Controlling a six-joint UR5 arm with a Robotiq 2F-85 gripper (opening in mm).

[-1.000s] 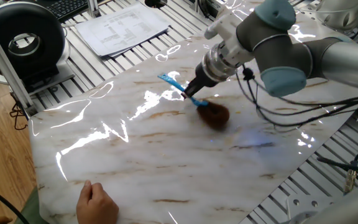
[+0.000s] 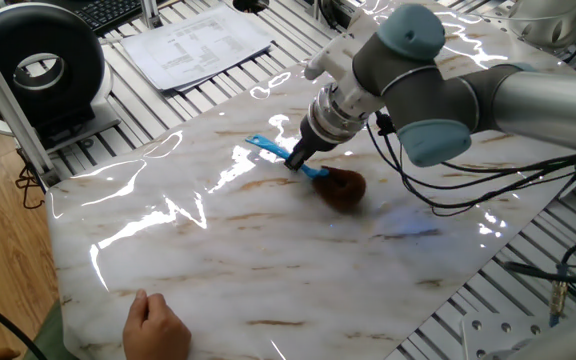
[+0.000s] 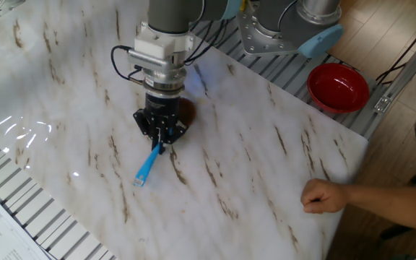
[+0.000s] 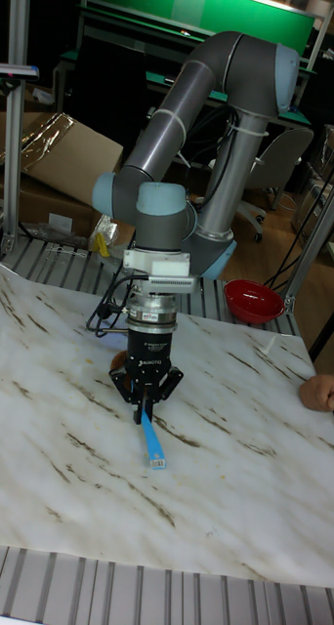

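Observation:
My gripper (image 2: 296, 164) is shut on the blue handle (image 2: 268, 146) of a brush, gripping it between its two ends. The brown brush head (image 2: 343, 190) sits low over the marbled tabletop; whether its bristles press on the surface is hard to tell. From the opposite side, the handle (image 3: 146, 167) sticks out in front of the gripper (image 3: 160, 146), and the head (image 3: 186, 112) is partly hidden behind it. In the third view the handle (image 4: 153, 442) slants down from the fingers, with most of the head covered.
A person's fist (image 2: 156, 328) rests at the table edge, well away from the brush. Off the table's corner is a red bowl (image 3: 338, 88). Papers (image 2: 196, 50) lie on the slatted surface beyond the tabletop. Much of the marbled tabletop (image 2: 268, 270) is bare.
Held in the gripper, the brush has shifted left and toward the viewer since about a second ago. The fist has stayed put.

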